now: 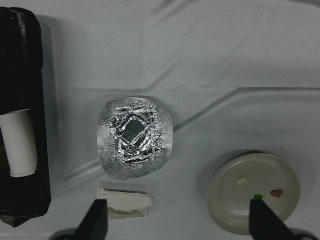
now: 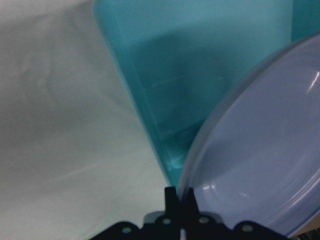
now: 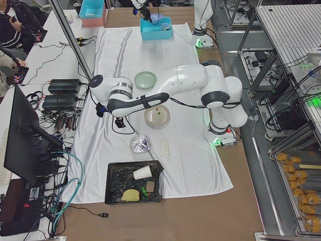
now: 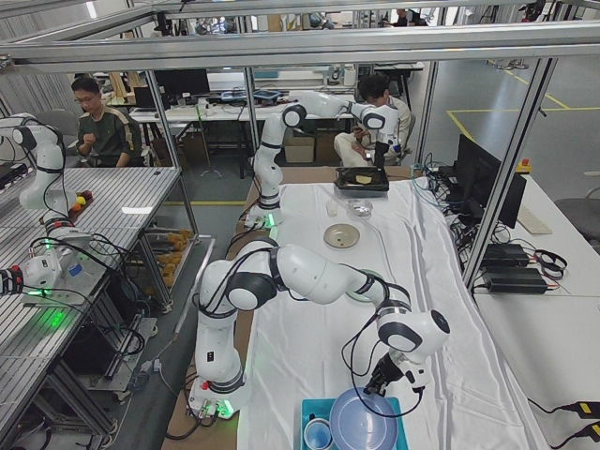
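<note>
My left gripper (image 3: 111, 116) hangs over the cloth left of the beige plate (image 3: 157, 115); its wrist view shows crumpled foil (image 1: 134, 137), a pale strip (image 1: 125, 204) and small bits on the plate. Only its fingertips show, apart at the bottom edge, nothing visible between them. My right gripper is shut on the rim of a blue plate (image 2: 255, 165) over the light-blue bin (image 4: 309, 412), which also holds a blue cup (image 4: 318, 434).
A black lined tray (image 3: 116, 183) with a white cup (image 3: 142, 172) and other items sits at the near end. A green plate (image 3: 145, 79) lies mid-table. The cloth is clear along both sides.
</note>
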